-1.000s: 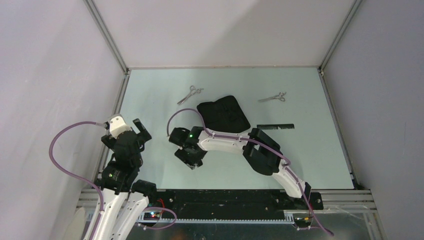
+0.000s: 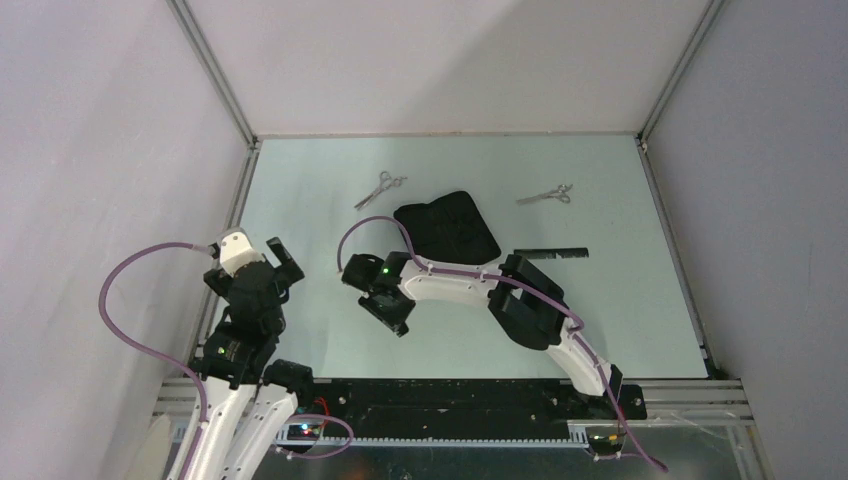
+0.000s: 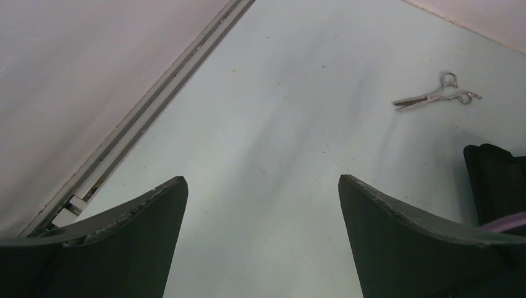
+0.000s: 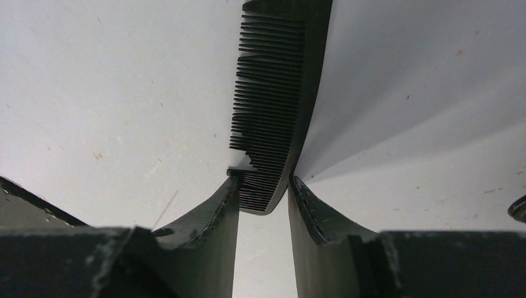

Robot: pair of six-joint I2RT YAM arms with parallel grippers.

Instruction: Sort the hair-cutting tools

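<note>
A black comb lies under my right gripper, largely hidden by the arm in the top view; the fingertips sit at its near end, narrowly apart, and whether they grip it is unclear. Another comb lies at the right. Scissors lie at the upper left, a second pair at the upper right. A black case lies in the middle. My left gripper stands open and empty at the left edge.
The white tabletop is clear at the front right and far left. Metal rails and walls border it. The right arm spans the front middle, just in front of the case.
My right gripper has shifted slightly right. The left arm, scissors, case and right-hand comb have not moved.
</note>
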